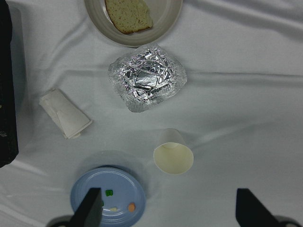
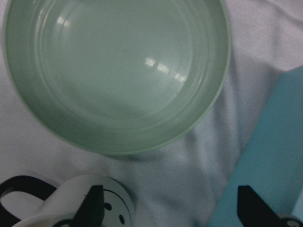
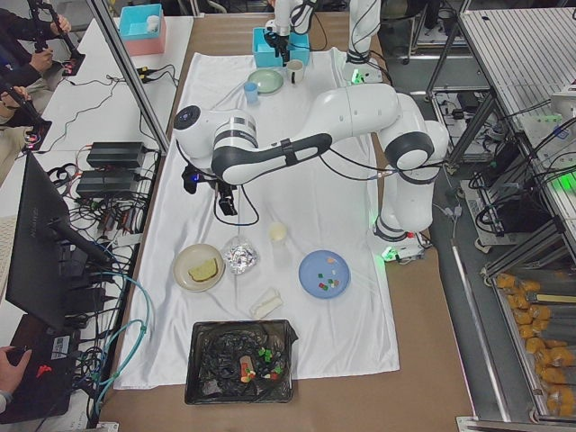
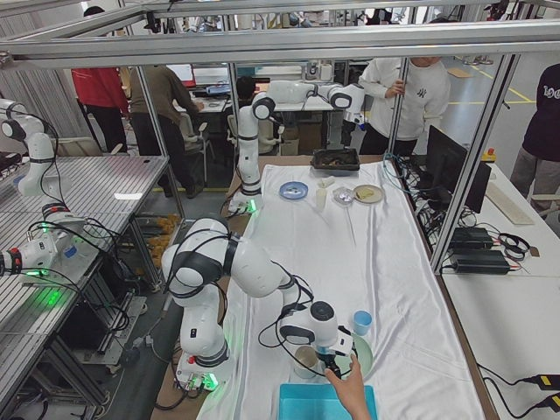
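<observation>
My left gripper hangs open and empty over the cloth, above a blue plate [image 1: 106,182] with small pieces, a pale cup [image 1: 173,156], a foil packet [image 1: 147,78], a plate [image 1: 168,21] with bread [image 1: 125,14] and a folded napkin [image 1: 66,113]. My right gripper is open at the table's far end in the camera left view, above a green plate [image 2: 113,61], a white mug [image 2: 113,203] with a black handle and a blue bin [image 2: 265,142].
A black lined tray [image 3: 238,335] with bits in it stands at one end. A blue cup [image 4: 361,322] is by the green plate. A person's hand [image 4: 354,394] reaches near the right gripper. The cloth's middle is mostly clear.
</observation>
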